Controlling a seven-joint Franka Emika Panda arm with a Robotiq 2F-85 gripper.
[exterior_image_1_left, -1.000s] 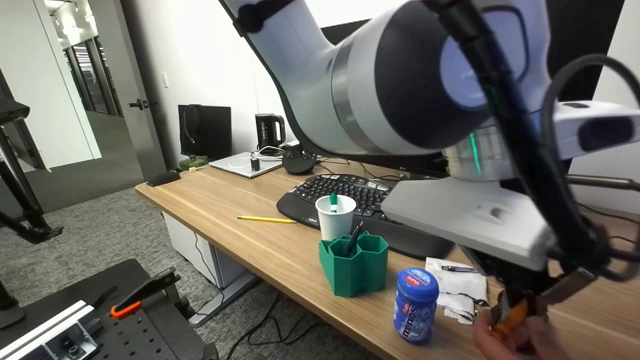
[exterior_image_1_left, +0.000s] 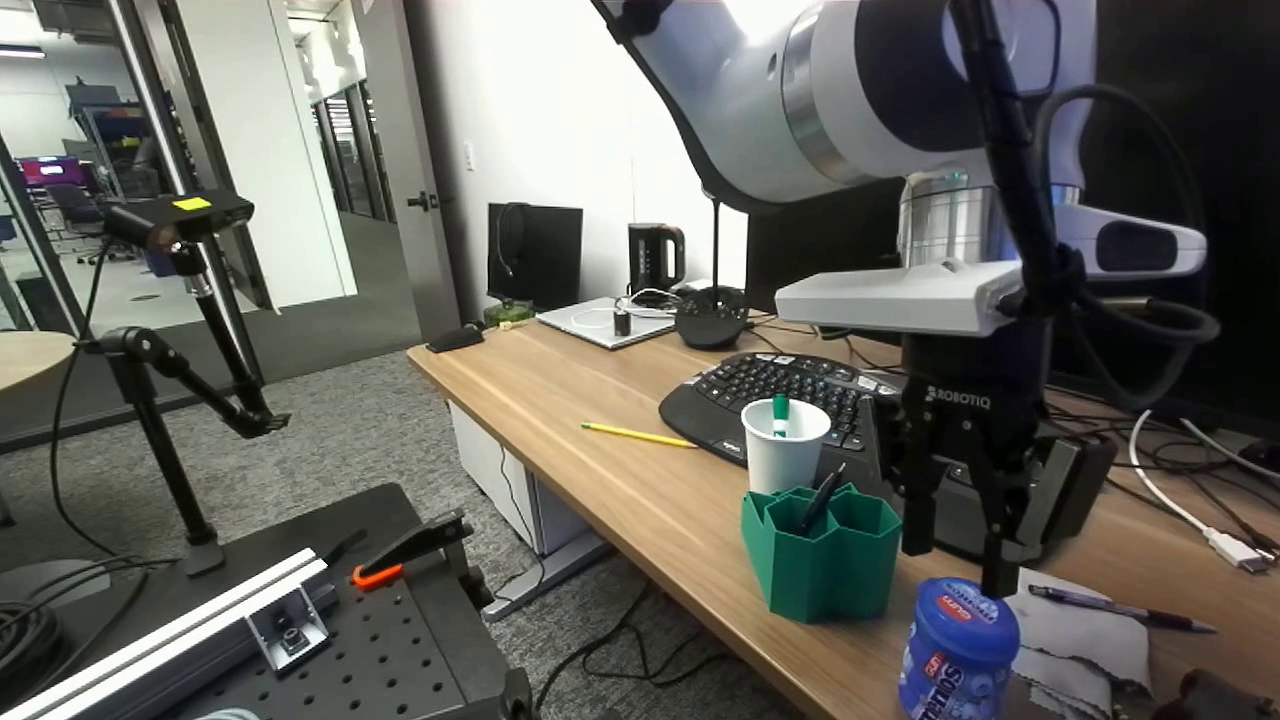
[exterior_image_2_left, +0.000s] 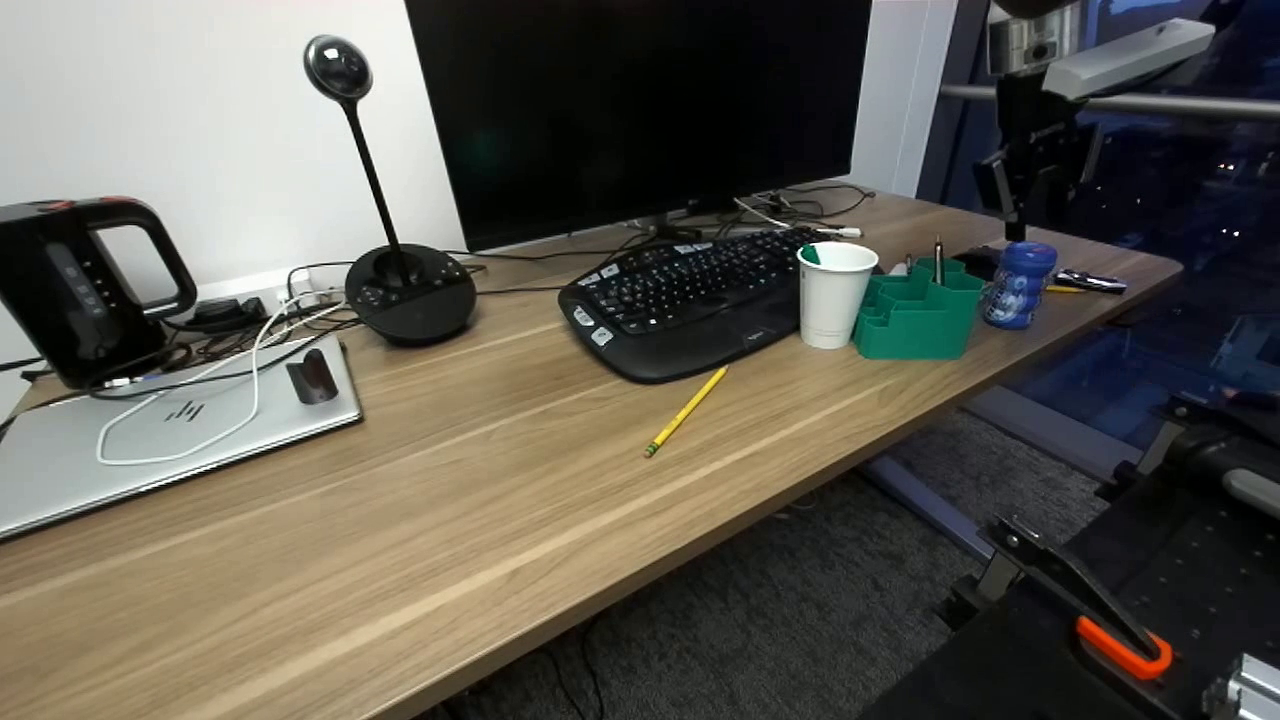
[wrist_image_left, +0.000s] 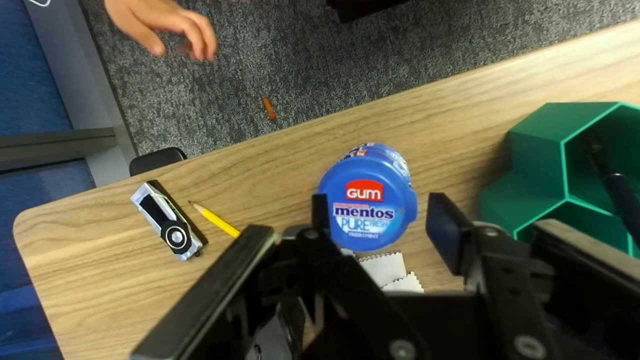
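Observation:
My gripper (exterior_image_1_left: 960, 546) stands open above a blue gum jar (exterior_image_1_left: 960, 654) near the table's front edge. In the wrist view the jar's lid (wrist_image_left: 364, 207) shows between and beyond the spread fingers, and nothing is held. Beside the jar is a green hexagonal organizer (exterior_image_1_left: 828, 576) with a black pen in it. A white paper cup (exterior_image_1_left: 782, 450) behind it holds a green marker (exterior_image_1_left: 780, 416). A yellow pencil (exterior_image_2_left: 686, 412) lies alone on the wood; a second pencil (wrist_image_left: 217, 221) lies partly hidden behind my gripper in the wrist view.
A keyboard (exterior_image_2_left: 708, 300) sits behind the cup. A pale cloth (exterior_image_1_left: 1074, 636) with a pen (exterior_image_1_left: 1122, 607) lies right of the jar. A small silver-and-black model graphics card (wrist_image_left: 168, 221) rests near the table's end. A person's hand (wrist_image_left: 162, 27) is beyond the edge. The table's left half has clear wood.
Exterior view 1 is framed differently, shifting the whole scene rightward. A hand with an orange object was at my gripper; now the gripper is over the jar and the hand is away from it.

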